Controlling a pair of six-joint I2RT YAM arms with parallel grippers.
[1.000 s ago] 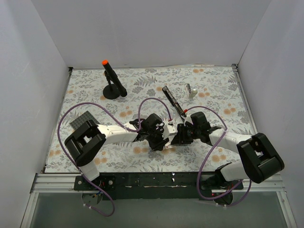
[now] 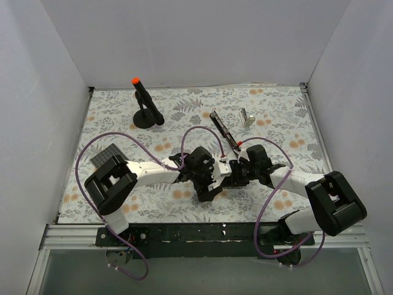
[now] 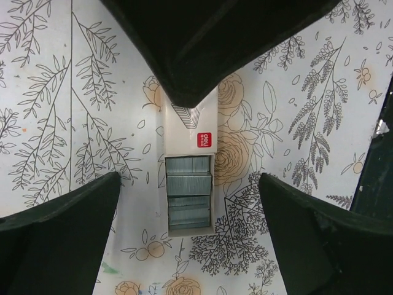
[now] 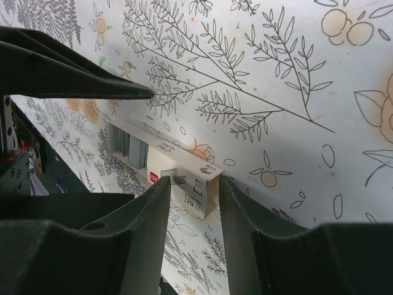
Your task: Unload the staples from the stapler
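Observation:
A small staple box with a red deli label lies on the floral mat, its open end showing staples; in the right wrist view it [image 4: 178,178] lies on its side. My left gripper stands open around the staple end, fingers apart from the box. My right gripper is partly open over the box's labelled end, one dark finger each side. The stapler [image 2: 222,128] lies open behind the grippers.
A dark upright object with an orange top [image 2: 147,104] stands back left. A grey keyboard-like pad [image 2: 105,153] lies left, and a small white box [image 2: 245,120] back right.
My left gripper's fingers have spread since the earlier top view. The right arm shows little or no movement.

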